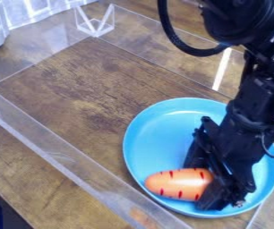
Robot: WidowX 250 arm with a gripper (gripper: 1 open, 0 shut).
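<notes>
An orange toy carrot (175,183) with dark red marks lies low in a light blue plate (149,134) at the lower right of the camera view. My black gripper (214,177) reaches down from the upper right into the plate, shut on the carrot's right end, which is partly hidden by the fingers.
The wooden table (73,98) is bare to the left and behind the plate. Clear plastic rails (50,152) run along the left and back. A white ribbed item (8,18) stands at the top left.
</notes>
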